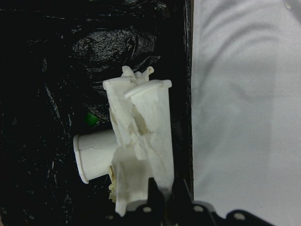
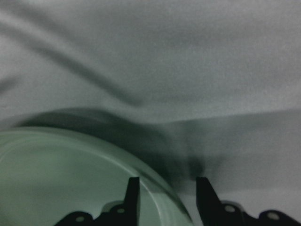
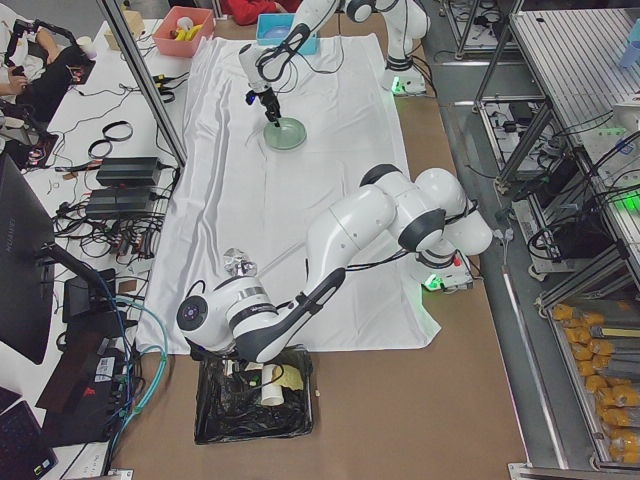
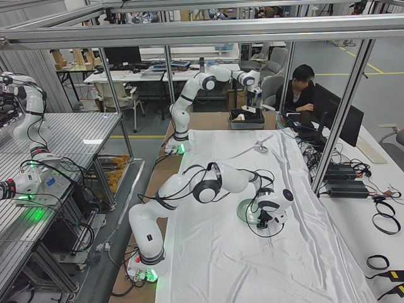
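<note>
My left gripper is over the black-lined bin (image 3: 215,420), shut on a crumpled white paper cup (image 1: 150,122). Another white paper cup (image 1: 94,155) lies in the bin below it, beside yellowish scraps. My right gripper is open at the rim of the pale green plate (image 2: 70,174) on the white cloth, one finger over the plate and the other just outside it, the rim between them.
A crumpled silver object (image 3: 240,262) lies on the cloth near the bin. A red container (image 3: 183,35) and a blue container (image 3: 275,25) stand at the far end. The middle of the cloth is clear.
</note>
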